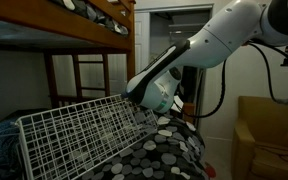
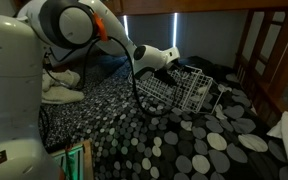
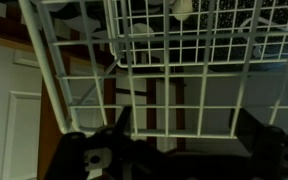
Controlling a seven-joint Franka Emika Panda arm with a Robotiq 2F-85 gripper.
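A white wire basket [image 1: 79,142] stands tilted on a dark bed with a pale dot pattern, its grid side facing exterior view 1. In exterior view 2 the basket [image 2: 189,92] lies below and beside the arm's end. My gripper [image 1: 134,96] is at the basket's upper right edge. Across the wrist view runs the wire grid [image 3: 192,92], close in front of my gripper. Its two dark fingers are wide apart, with wires of the basket showing across the gap. Whether the fingers touch the wires I cannot tell.
The dotted bedding [image 2: 214,150] spreads around the basket. A wooden upper bunk [image 1: 54,35] hangs above, with a post and ladder behind. A tan armchair [image 1: 269,140] stands at the right. A white object [image 2: 287,135] lies at the bed's far right.
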